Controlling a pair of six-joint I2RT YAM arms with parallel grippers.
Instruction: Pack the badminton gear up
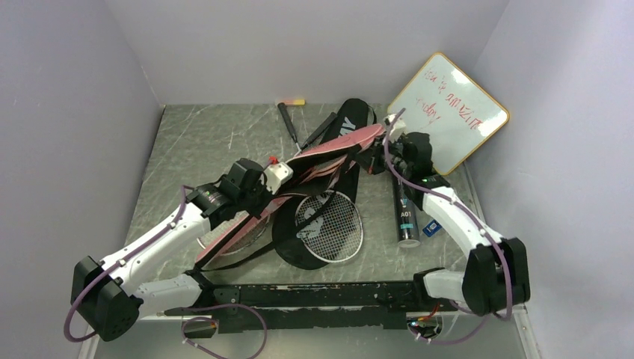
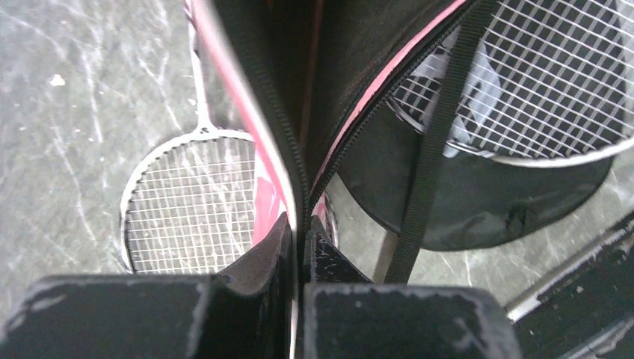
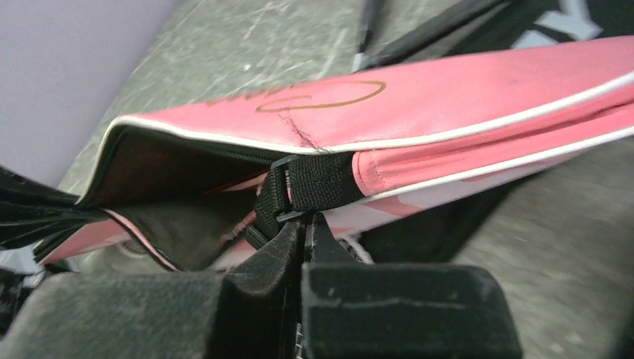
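Note:
A pink and black racket bag [image 1: 359, 140] is held off the table with its zipped mouth gaping, its dark inside showing. My left gripper is shut on the edge of that mouth. At the bag's far end, the fingertips of my right gripper are shut where the black strap [image 3: 323, 182] folds down below its buckle, holding nothing. One racket [image 1: 340, 232] lies across a flat black bag [image 1: 290, 243]. Another racket [image 2: 187, 206] lies on the table, partly beneath the pink bag.
A black shuttlecock tube [image 1: 406, 221] and a small blue box [image 1: 431, 228] lie at the right. Behind them leans a whiteboard [image 1: 448, 108]. A yellow and red item [image 1: 294, 102] sits by the back wall. The left of the table [image 1: 183, 149] is clear.

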